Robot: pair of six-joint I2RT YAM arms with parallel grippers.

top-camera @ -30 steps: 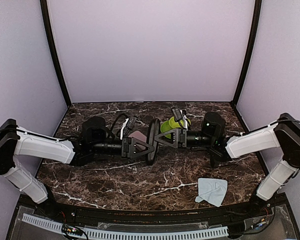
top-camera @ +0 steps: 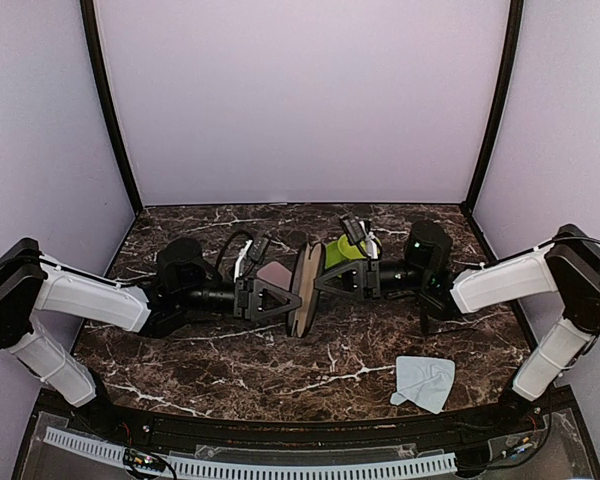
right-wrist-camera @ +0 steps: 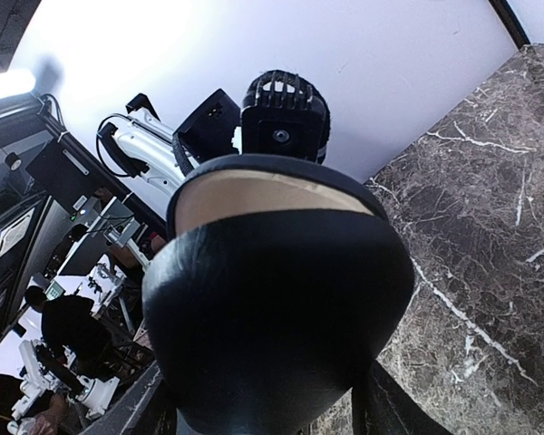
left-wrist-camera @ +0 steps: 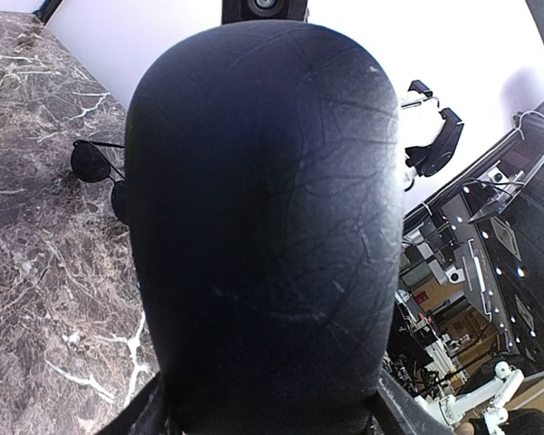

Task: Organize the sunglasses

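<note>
A black glasses case point(top-camera: 307, 287) with a tan lining is held upright between both grippers above the table. My left gripper point(top-camera: 290, 300) is shut on it; its black shell point(left-wrist-camera: 263, 227) fills much of the left wrist view. My right gripper point(top-camera: 322, 278) grips at the opposite side, where the case point(right-wrist-camera: 276, 308) shows parted, tan inside. Black sunglasses point(left-wrist-camera: 91, 163) lie on the table in the left wrist view, partly hidden by the case.
A green object point(top-camera: 345, 248) and a pink object point(top-camera: 275, 276) stand behind the grippers. A pale cloth point(top-camera: 423, 382) lies at the front right. The front middle of the marble table point(top-camera: 260, 370) is clear.
The case has parted wider, showing more tan lining, and leans slightly more. Both grippers have shifted only slightly, the left one a little to the left.
</note>
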